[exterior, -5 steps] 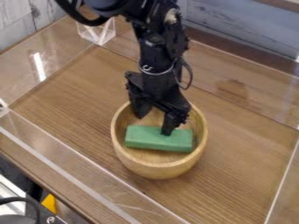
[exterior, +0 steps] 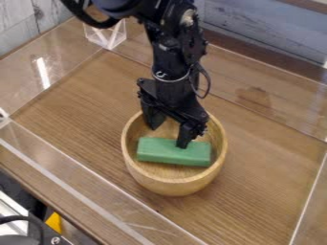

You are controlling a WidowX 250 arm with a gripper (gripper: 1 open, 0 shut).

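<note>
The black gripper (exterior: 171, 130) reaches down from the top into a tan oval bowl (exterior: 161, 178), its fingers spread apart inside the rim. A green rectangular block (exterior: 171, 152) lies flat in the bottom of the bowl, just below the fingertips. I see nothing held between the fingers.
The wooden table (exterior: 73, 106) is mostly clear around the bowl. A clear plastic container (exterior: 103, 26) is at the back left. A yellow object (exterior: 53, 221) and dark hardware lie beyond the lower-left edge.
The gripper has shifted very slightly over the bowl; otherwise the scene looks the same.
</note>
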